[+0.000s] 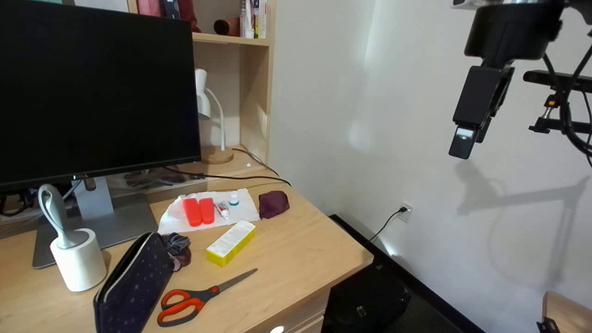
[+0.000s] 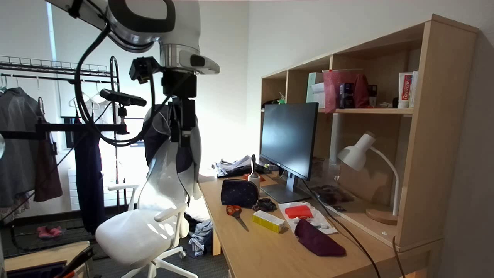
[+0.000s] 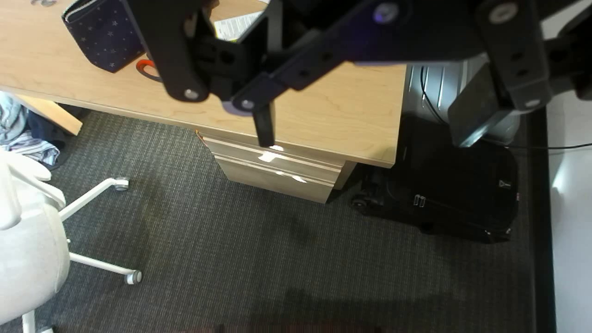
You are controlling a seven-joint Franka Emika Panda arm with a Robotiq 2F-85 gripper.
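High above the floor, off the desk's right side, my gripper (image 1: pixel 465 145) points downward, seen edge-on. In the wrist view its two fingers (image 3: pixel 264 123) stand wide apart with nothing between them. Orange-handled scissors (image 1: pixel 194 302) lie on the desk beside a dark star-patterned pouch (image 1: pixel 133 288). A yellow and white box (image 1: pixel 231 243) rests behind the scissors. Two red cases (image 1: pixel 198 211), a small tube (image 1: pixel 223 211) and a little white bottle (image 1: pixel 234 198) are on a white cloth (image 1: pixel 173 221). Right of the cloth sits a maroon folded pouch (image 1: pixel 273 204).
A monitor (image 1: pixel 100 94), a white lint roller (image 1: pixel 77 258), scrunchies (image 1: pixel 178 249) and a lamp (image 2: pixel 359 153) also stand or lie on the desk. A black cable (image 1: pixel 238 177) crosses its back. The desk's right front corner is clear. A white chair (image 2: pixel 139 234) stands nearby.
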